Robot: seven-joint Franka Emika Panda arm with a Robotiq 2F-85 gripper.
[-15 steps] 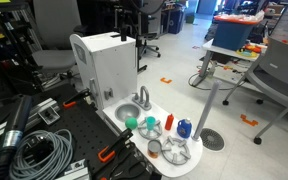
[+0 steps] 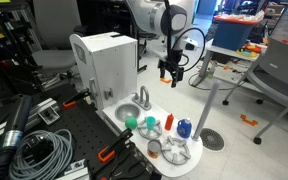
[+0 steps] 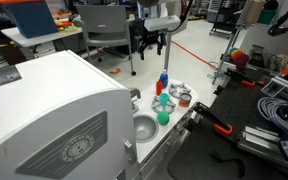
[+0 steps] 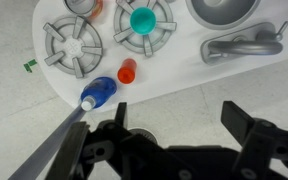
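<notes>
My gripper [image 2: 168, 76] hangs in the air, pointing down, above and behind the white counter. In the wrist view the fingers stand wide apart, with pale floor and the counter and its items in view below the open gripper. A small red bottle [image 4: 127, 70] stands near the counter's edge. Beside it is a blue bottle [image 4: 99, 92]. A teal cup [image 4: 142, 20] rests on one burner. A tin can [image 3: 184, 99] and a green round item [image 2: 131, 122] are on the counter too. Nothing touches the gripper.
A sink [image 4: 220, 8] with a grey faucet [image 4: 252, 44] takes up one end of the counter. The white cabinet [image 2: 108, 62] rises beside it. A grey post [image 2: 212, 100] stands upright near the blue bottle. Open floor lies behind the counter.
From above the white cabinet, my arm has swung right in exterior view 1 and come lower, clear of the cabinet. The counter items have stayed put.
</notes>
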